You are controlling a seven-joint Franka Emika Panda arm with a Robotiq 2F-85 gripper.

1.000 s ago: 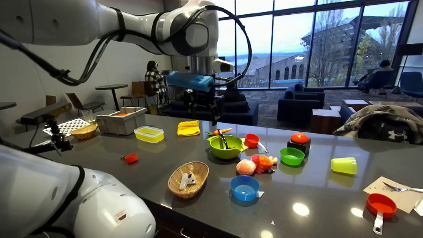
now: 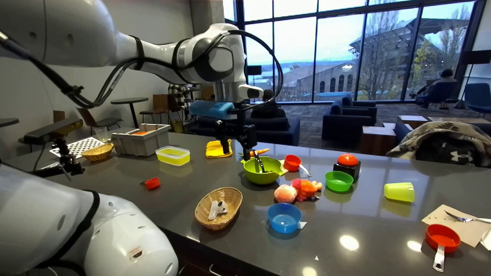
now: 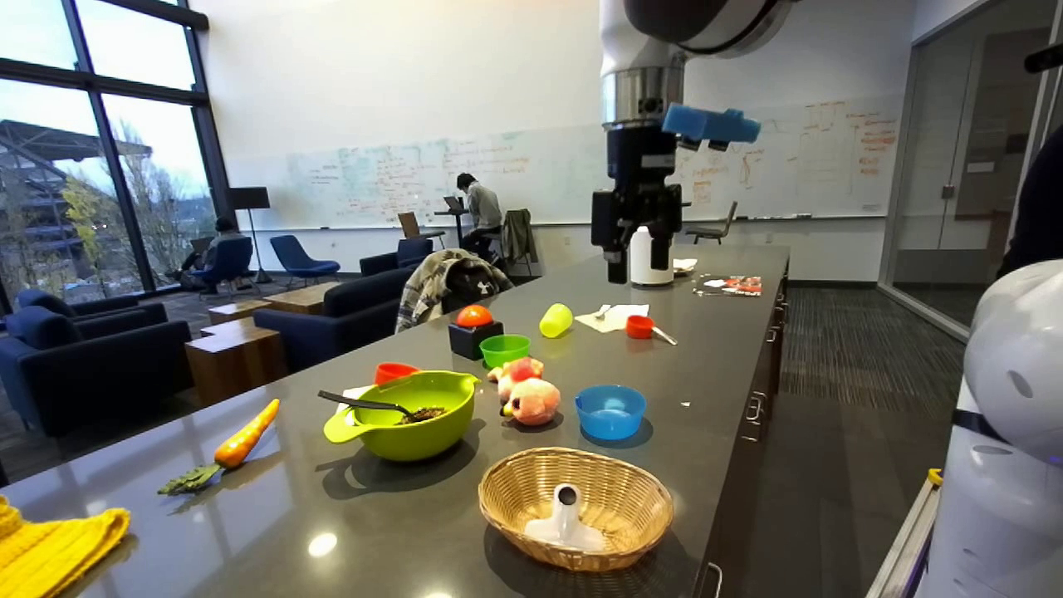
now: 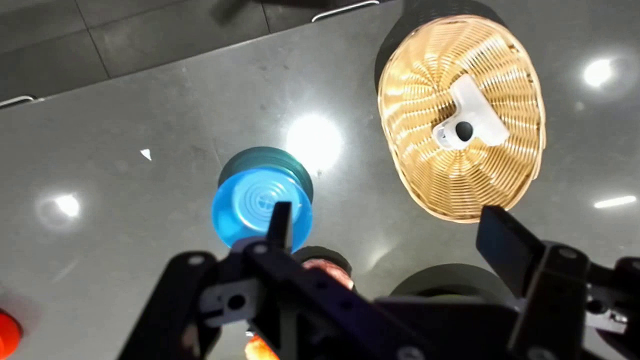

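Observation:
My gripper stands open above the counter, its two fingers wide apart with nothing between them. In the wrist view a blue bowl (image 4: 264,198) is partly behind one finger, and a wicker basket (image 4: 414,174) holding a white clip-like piece (image 4: 480,117) lies past the fingertips. Exterior view 1 shows the gripper (image 2: 237,151) up near the green mixing bowl (image 2: 260,177), overlapping its far edge; the height between them is hard to judge. A dark utensil (image 3: 364,403) leans in that bowl over dark bits (image 3: 423,414). The pink-orange plush toy (image 3: 533,400) sits beside it.
A green bowl (image 2: 339,181), a red-domed button on a black box (image 2: 347,160), a tipped yellow cup (image 2: 399,191) and red measuring cups (image 2: 442,237) lie rightward. A carrot (image 3: 247,435) and yellow cloth (image 2: 218,149) lie beyond the mixing bowl. Clear counter surrounds the basket.
The arm has come down and shifted slightly left in exterior view 1, bringing the gripper lower. The objects on the counter have stayed in place.

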